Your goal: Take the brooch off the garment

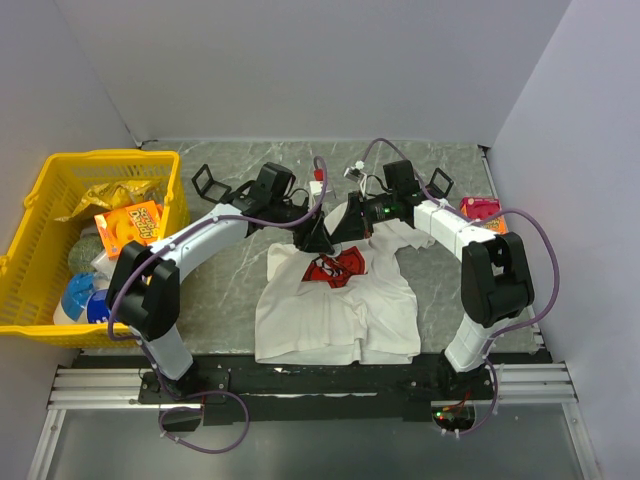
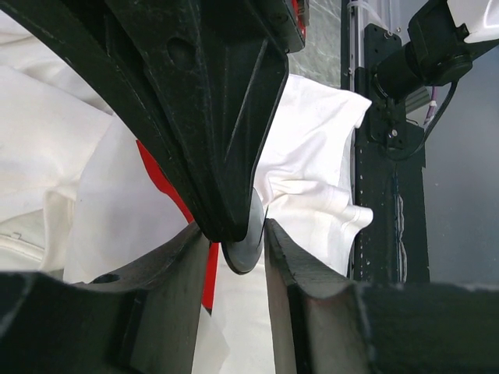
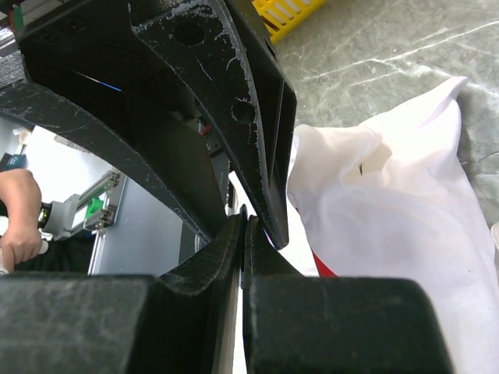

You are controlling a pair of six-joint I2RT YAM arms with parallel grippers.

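Note:
The white garment [image 1: 335,318] with a red printed patch [image 1: 335,268] lies spread on the table. My grippers meet just above the patch, the left one [image 1: 316,244] from the left and the right one [image 1: 352,222] from the right. A shiny silver oval, seemingly the brooch [image 2: 247,255], shows at the right gripper's fingertips in the left wrist view. The left gripper has its fingers apart, around the oval and the right fingertips. In the right wrist view, the right gripper is closed on something thin. The brooch's fastening is hidden.
A full yellow basket [image 1: 50,190] stands at the left, with an orange packet [image 1: 130,226] on top. A red packet [image 1: 482,212] lies at the far right. Grey tabletop [image 1: 220,300] is otherwise bare on both sides of the garment.

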